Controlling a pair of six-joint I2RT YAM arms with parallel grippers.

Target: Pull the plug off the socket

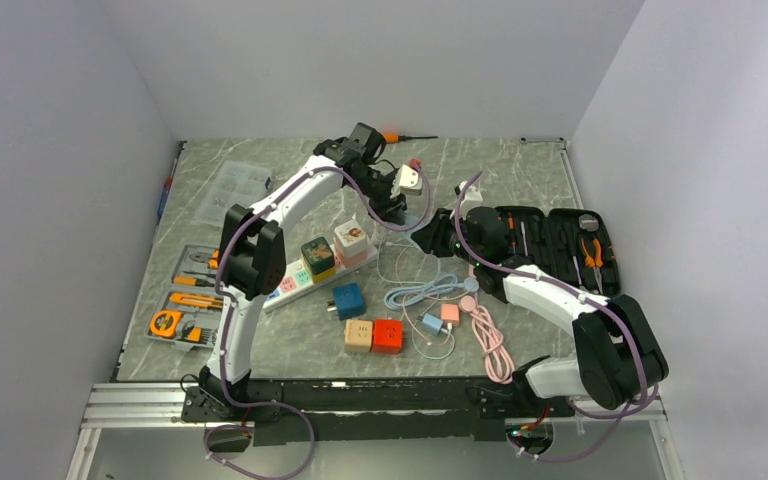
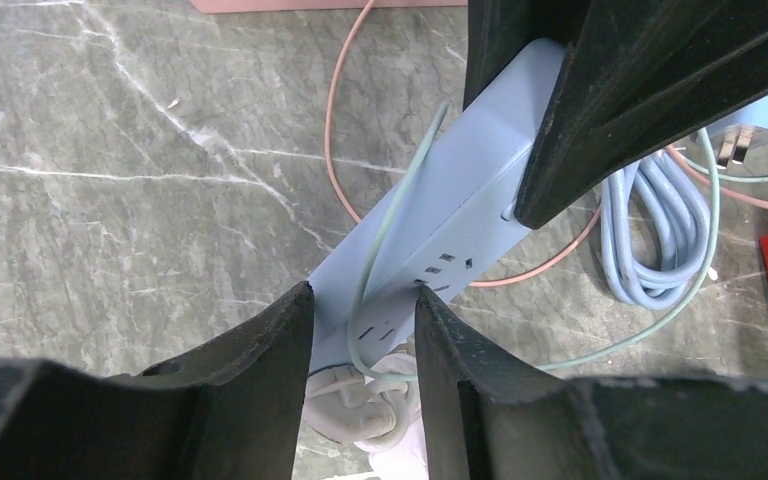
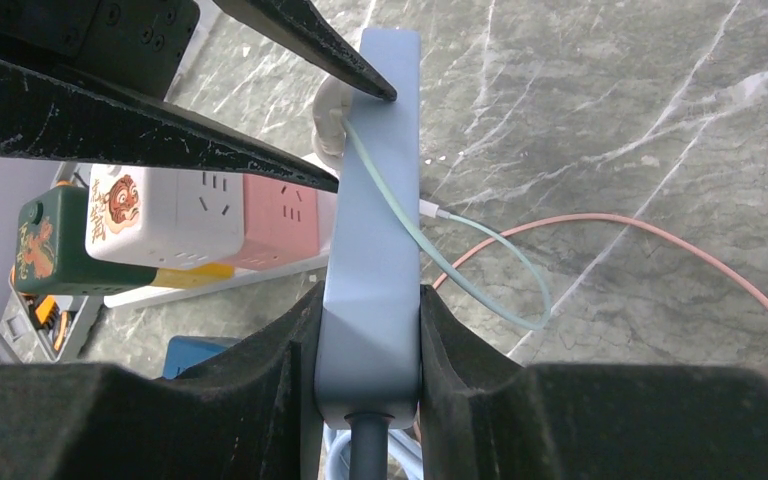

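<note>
A light blue power strip (image 2: 452, 194) is raised between both grippers, gripped at one end by my right gripper. A white plug (image 2: 350, 404) sits at its other end, a pale green cable (image 3: 393, 201) draped along the strip. My left gripper is part open around that plug end, its fingertips by the strip's socket face; whether they touch is unclear. In the top view both grippers meet near the table's middle.
Below are cube adapters on a white strip (image 1: 290, 285), a blue cube (image 1: 348, 300), tan and red cubes (image 1: 373, 336) and coiled cables (image 1: 414, 295). Tool trays (image 1: 560, 212) flank the workspace.
</note>
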